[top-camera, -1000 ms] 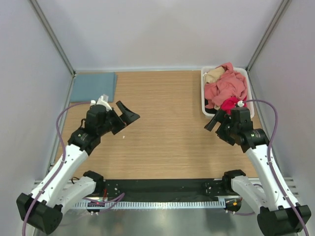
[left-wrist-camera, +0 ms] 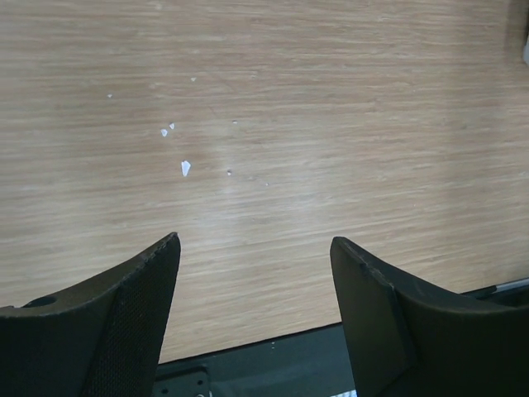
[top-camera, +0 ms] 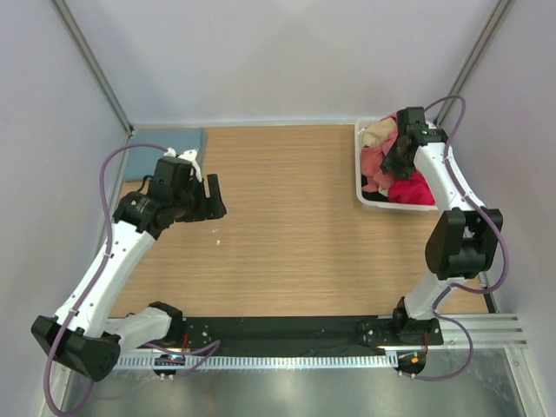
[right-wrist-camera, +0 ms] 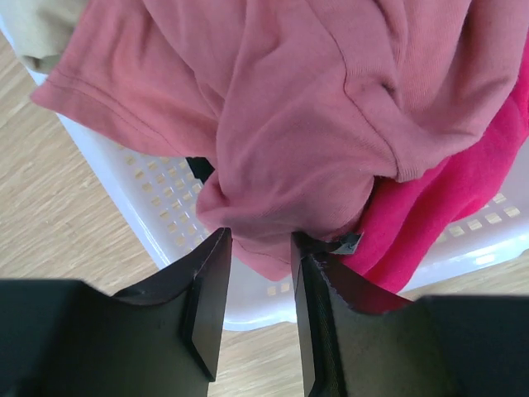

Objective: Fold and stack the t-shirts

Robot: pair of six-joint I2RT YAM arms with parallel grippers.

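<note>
A white basket (top-camera: 358, 174) at the back right holds a heap of t-shirts: a salmon pink shirt (right-wrist-camera: 297, 141) on top, a magenta shirt (right-wrist-camera: 421, 215) beside it, a beige one (top-camera: 377, 132) and something black. Over the basket is my right gripper, its fingers parted, with pink cloth beneath and just ahead of the tips; no cloth is clearly between them. On the left, my left gripper hangs open above bare table, nothing between its fingers. A flat blue-grey square (top-camera: 184, 139) lies at the back left; whether it is a folded shirt I cannot tell.
The wooden table (top-camera: 278, 217) is clear through the middle, apart from small white flecks (left-wrist-camera: 185, 168). Walls close in the sides and back. A dark strip (top-camera: 287, 334) runs along the front edge.
My right arm has swung back from in front of the basket to over the shirts, covering part of them. The left gripper has shifted slightly back and left, and its fingers have turned.
</note>
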